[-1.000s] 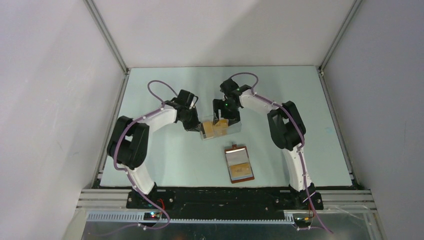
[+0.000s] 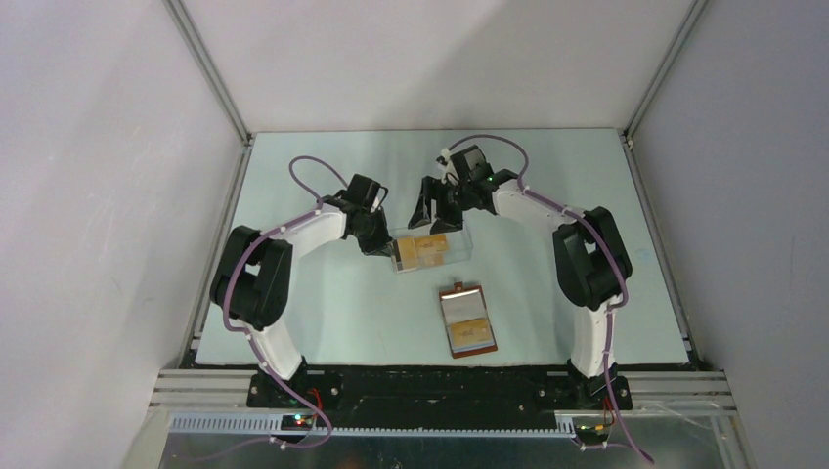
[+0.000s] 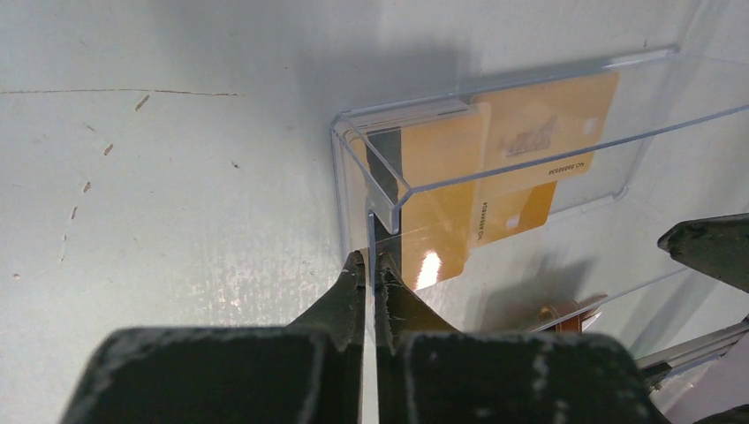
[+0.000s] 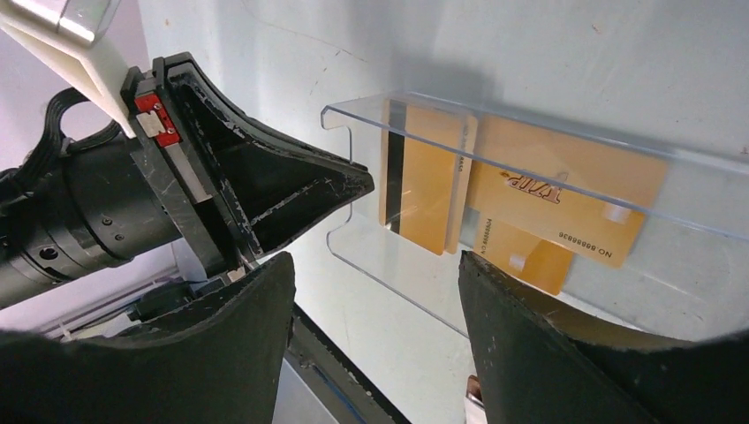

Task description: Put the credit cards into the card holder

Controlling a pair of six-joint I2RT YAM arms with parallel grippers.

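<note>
Gold credit cards [image 3: 428,190] lie inside a clear open box [image 3: 362,115]; one has a black stripe, and some overlap. My left gripper is shut on the thin wall at the box's left end. Above the box, my right gripper has its fingers spread apart, with no card seen between them. The brown card holder [image 2: 445,322] lies flat in front of the box, with another gold card [image 2: 470,331] in its lower part.
The table [image 2: 342,313] is bare on both sides of the card holder. Both forearms reach in from the sides, with their grippers close together at the box.
Over the last second, the right elbow has swung out to the right and the right gripper has shifted slightly over the box. The left arm, box and card holder look unmoved.
</note>
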